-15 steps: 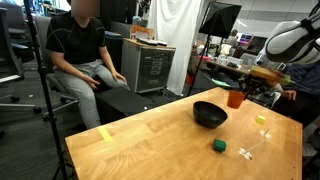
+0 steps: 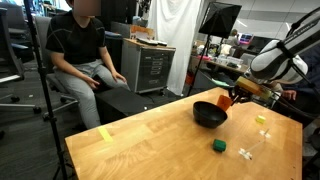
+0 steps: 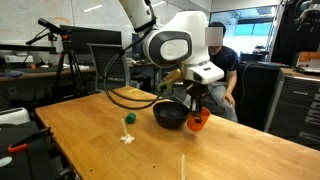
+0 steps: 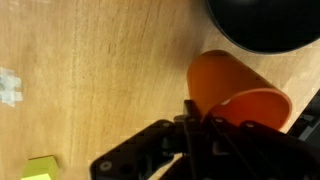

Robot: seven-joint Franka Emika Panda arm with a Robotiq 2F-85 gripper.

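Observation:
An orange cup (image 4: 222,78) is held at its rim by my gripper, which is shut on it; the cup lies tilted in the wrist view, with its opening toward the lower right. Right beside it is a black bowl (image 4: 265,22), partly cut off by the top edge. In exterior view 1 the cup (image 2: 224,101) shows just right of and behind the bowl (image 2: 208,116). From the other side, the cup (image 3: 199,121) hangs low next to the bowl (image 3: 168,114). Whether it touches the bowl or table cannot be told.
A green block (image 2: 219,145) and a white object (image 2: 246,153) lie on the wooden table (image 2: 150,150). Near the arm sits a yellow block (image 2: 262,120). A person (image 2: 78,50) is seated beyond the table's edge. The table's near left part is clear.
Over the last second my gripper and the orange cup have moved left in exterior view 1, closer to the bowl. The bowl and the green block have stayed in place.

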